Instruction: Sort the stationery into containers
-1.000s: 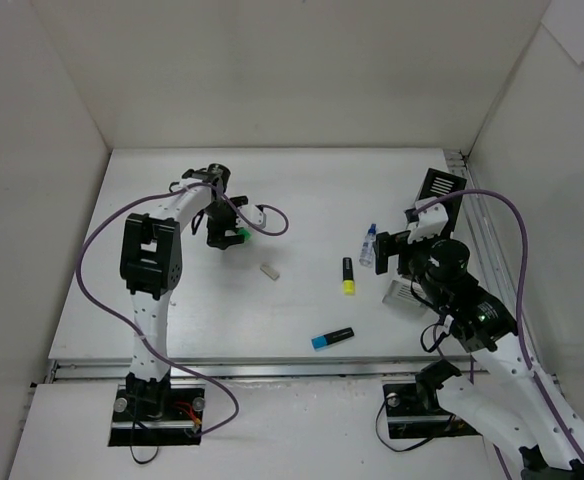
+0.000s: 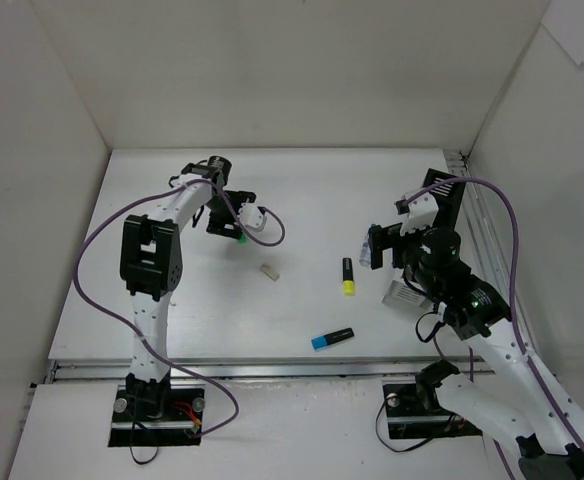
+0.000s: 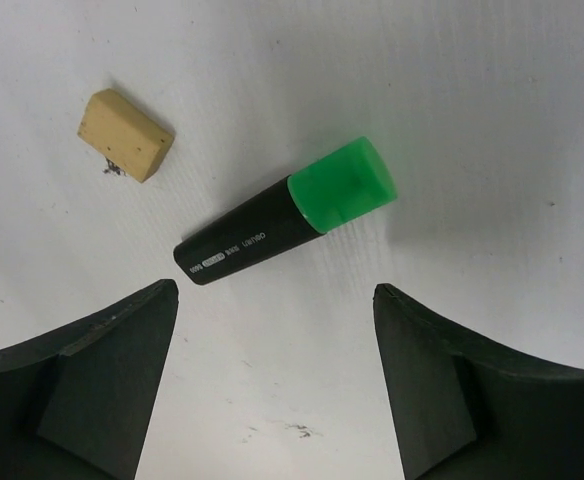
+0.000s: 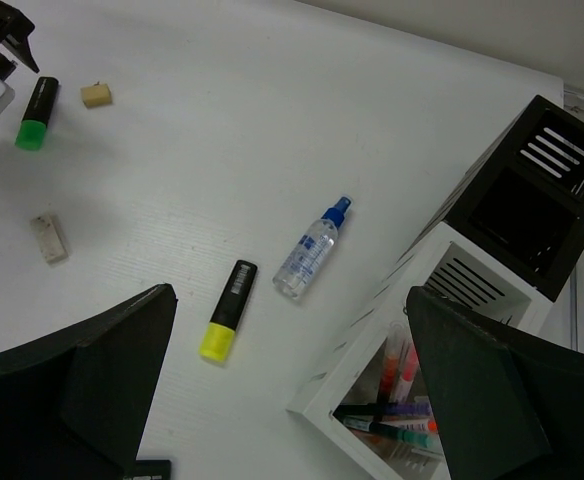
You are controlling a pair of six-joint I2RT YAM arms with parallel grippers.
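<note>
Under my left gripper lies a black highlighter with a green cap point(image 3: 340, 186), a tan eraser point(image 3: 126, 135) beside it; the fingers stand apart, nothing between them. My right gripper is open above the right side, overlooking a yellow-capped highlighter point(image 4: 228, 311), a spray bottle point(image 4: 307, 255) and a pale eraser point(image 4: 50, 239). A white container point(image 4: 327, 393) holds several pens and markers; a black container point(image 4: 530, 200) adjoins it behind. A blue-capped highlighter point(image 2: 332, 338) lies near the front edge.
The table point(image 2: 302, 190) is clear across the back centre. Walls point(image 2: 292, 75) enclose it at the back and sides, and a metal rail runs along the front and right edges.
My left gripper has shifted slightly up the table in the top view. The right arm has moved a little left since a second ago. The objects lie unchanged.
</note>
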